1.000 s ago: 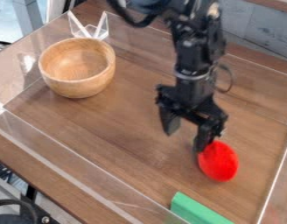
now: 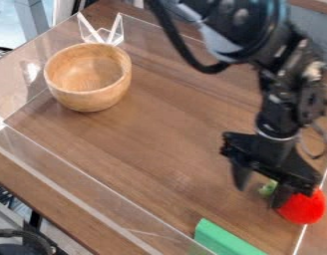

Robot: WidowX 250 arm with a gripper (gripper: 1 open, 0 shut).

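My gripper (image 2: 259, 184) is low over the right side of the wooden table, its fingers around or just beside a red round object (image 2: 301, 207) with a bit of green by it. The fingers are blurred and partly hidden, so I cannot tell whether they hold it.
A wooden bowl (image 2: 89, 92) stands at the upper left. A green block (image 2: 226, 239) lies at the bottom edge. The middle of the table (image 2: 140, 159) is clear, with clear-walled edges along the sides.
My arm and gripper have moved to the right and down. The red object has shifted to the right and slightly down along with them.
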